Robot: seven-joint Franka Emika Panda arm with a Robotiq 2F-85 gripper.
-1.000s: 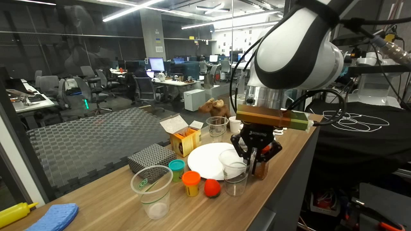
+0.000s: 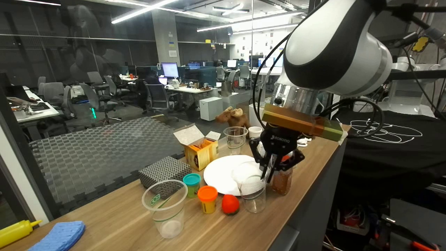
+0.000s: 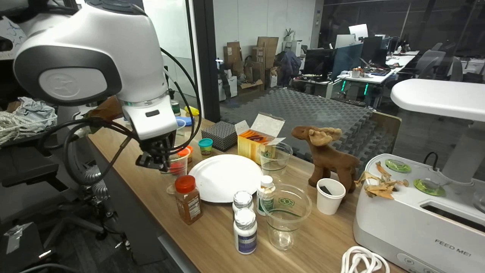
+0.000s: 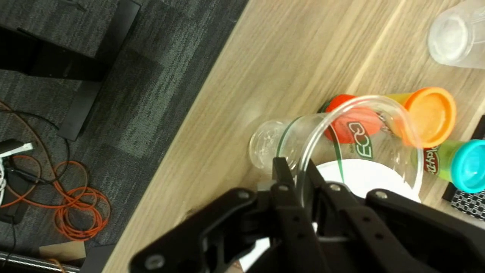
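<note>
My gripper (image 2: 268, 175) is shut on the rim of a clear plastic cup (image 2: 254, 202), with the cup wall pinched between its fingers. From the wrist, the cup (image 4: 295, 136) shows its green bands and ECO print, its open mouth towards the upper right of my fingertips. Its mouth leans towards the plate in the first exterior view; whether the base touches the table I cannot tell. In the second exterior view the cup (image 3: 177, 169) is partly hidden by my gripper (image 3: 162, 167).
Close to the cup lie a red ball-like item (image 2: 230, 204), an orange-lidded tub (image 2: 207, 200) and a white plate (image 2: 221, 173). A red-capped jar (image 3: 188, 200) stands nearby. Another clear cup (image 2: 169, 221) stands towards the front. The table edge (image 4: 182, 127) is near.
My fingers have come closer together on the cup's rim, and the gripper has risen a little. The cup's upper part has shifted left and tilts more.
</note>
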